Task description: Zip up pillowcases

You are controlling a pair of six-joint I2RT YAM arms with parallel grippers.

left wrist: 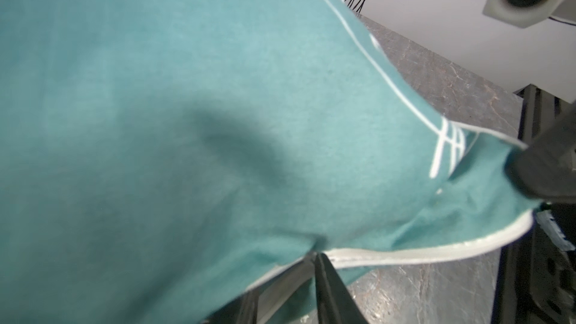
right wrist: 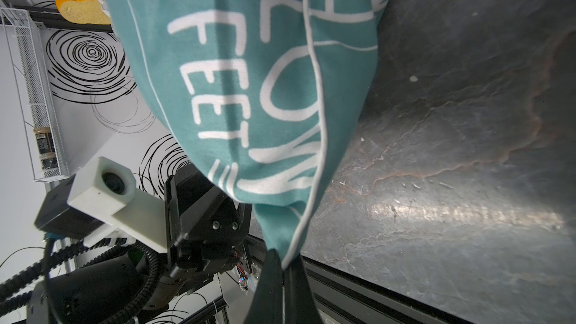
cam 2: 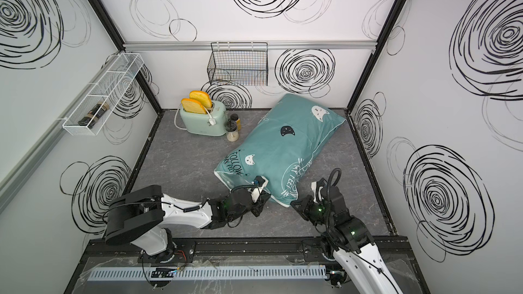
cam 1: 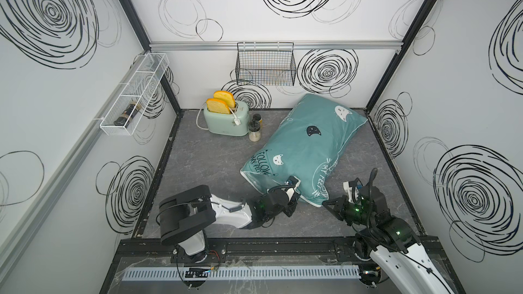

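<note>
A stuffed teal pillowcase [cam 1: 310,136] with cat faces and white lettering lies diagonally on the grey table. My left gripper [cam 1: 291,190] is at its near edge; in the left wrist view its fingers [left wrist: 327,291] sit at the white-piped edge, partly under cloth, so what lies between them is unclear. My right gripper is shut on the near right corner of the pillowcase [right wrist: 276,102], pinching cloth at the white piping. The zip itself cannot be made out.
A mint toaster [cam 1: 223,122] with bread and two shakers [cam 1: 254,133] stand at the back left. Wire baskets [cam 1: 265,68] hang on the walls. Bare table [cam 1: 190,158] lies left and right of the pillow.
</note>
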